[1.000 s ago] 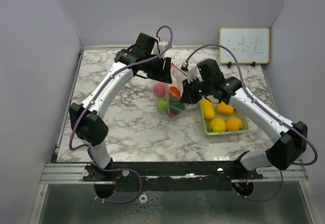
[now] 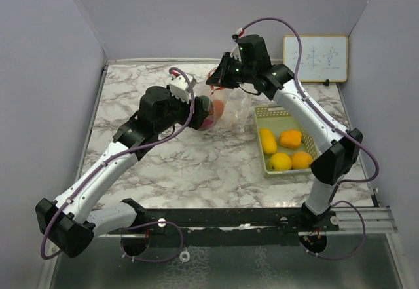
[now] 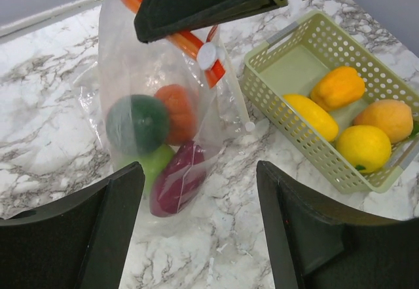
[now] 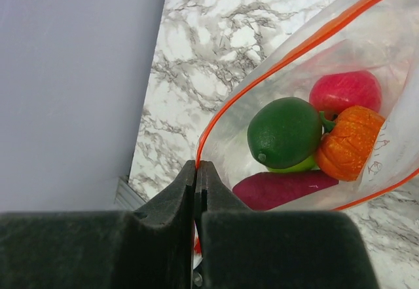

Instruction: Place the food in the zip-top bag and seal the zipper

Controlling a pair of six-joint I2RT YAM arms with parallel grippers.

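Note:
The clear zip top bag (image 3: 147,53) with an orange zipper edge (image 4: 288,58) stands with food inside. In the right wrist view its mouth gapes over a green avocado-like piece (image 4: 285,132), a small pumpkin (image 4: 350,143), a pink-red piece (image 4: 347,91) and an eggplant (image 4: 281,187). My right gripper is shut on the bag's edge, holding that side up. Low beside the bag, my left gripper (image 2: 203,113) is open; in its wrist view the fingers (image 3: 124,191) stand apart, with the bag's lower part beyond them. Whether they touch the film cannot be seen.
A green basket (image 3: 294,128) to the right of the bag holds several yellow and orange foods. A small whiteboard (image 2: 315,56) leans at the back right. The marble table's left and front areas (image 2: 170,177) are clear.
My left gripper has left the bag's mouth and is now low beside the bag. The right gripper moved back and left with the edge, pulling the bag's mouth along.

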